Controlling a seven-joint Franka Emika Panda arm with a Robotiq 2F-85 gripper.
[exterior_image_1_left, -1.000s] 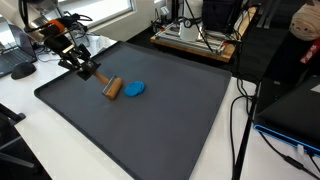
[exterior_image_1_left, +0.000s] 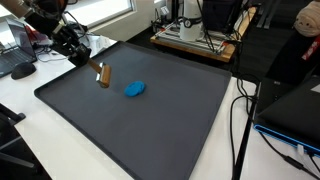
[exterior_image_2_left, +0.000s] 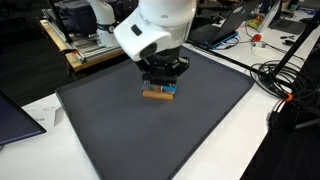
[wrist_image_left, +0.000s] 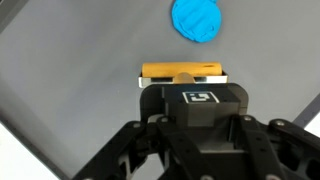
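An orange-brown wooden tool, shaped like a mallet (exterior_image_1_left: 104, 75), juts out from my gripper (exterior_image_1_left: 80, 56), which is shut on its handle end. Its cylindrical head (wrist_image_left: 182, 70) lies crosswise just beyond the gripper in the wrist view, with a pale strip along its near side. The gripper body hides most of the handle there. A flattened blue lump of clay or dough lies on the dark grey board (exterior_image_1_left: 150, 125), apart from the tool. In exterior view 2 the tool's head (exterior_image_2_left: 157, 95) shows below the gripper, with some blue behind it.
The board is bare apart from the blue thing, with wide free room toward the front. White table (exterior_image_1_left: 70, 140) borders it. Cables (exterior_image_2_left: 285, 85) and dark equipment (exterior_image_1_left: 290, 110) stand beyond the board's edges.
My gripper has carried the tool up and a little left in exterior view 1, away from the blue thing. The blue thing has stayed in place.
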